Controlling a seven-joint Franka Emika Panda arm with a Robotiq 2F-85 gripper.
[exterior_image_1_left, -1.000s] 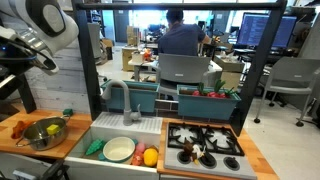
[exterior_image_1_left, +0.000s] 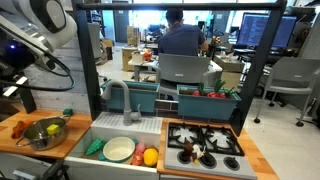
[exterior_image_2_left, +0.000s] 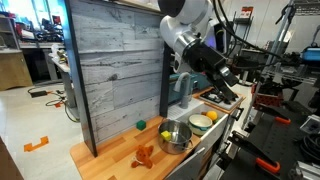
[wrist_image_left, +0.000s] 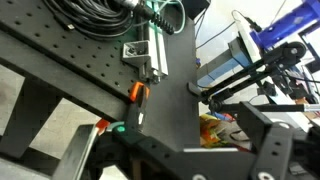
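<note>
In the wrist view my gripper looks open, its dark fingers (wrist_image_left: 258, 125) set wide apart with nothing between them. The arm hangs above the counter's left end, and a steel pot (exterior_image_1_left: 43, 134) holding something yellow (exterior_image_1_left: 53, 129) stands below. Beside the pot lies an orange toy (exterior_image_2_left: 145, 156). In the sink (exterior_image_1_left: 89, 170) sit a cream bowl (exterior_image_1_left: 119, 149), a green item (exterior_image_1_left: 95, 147), an orange round item (exterior_image_1_left: 151, 157) and a red one (exterior_image_1_left: 137, 159). The gripper's dark fingers can be seen in exterior view 2.
The stove (exterior_image_1_left: 208, 150) has a small brownish item (exterior_image_1_left: 194, 150) on it. Behind the sink rise a faucet (exterior_image_1_left: 126, 100) and teal bins (exterior_image_1_left: 208, 107), one with red items. Dark posts (exterior_image_1_left: 90, 70) frame the counter. Cables (wrist_image_left: 95, 15) lie on a perforated black surface.
At the left of exterior view 1, the dark wrist has turned and shifted, and its cable loop now reaches lower and farther right. The pot, sink items and stove look unmoved.
</note>
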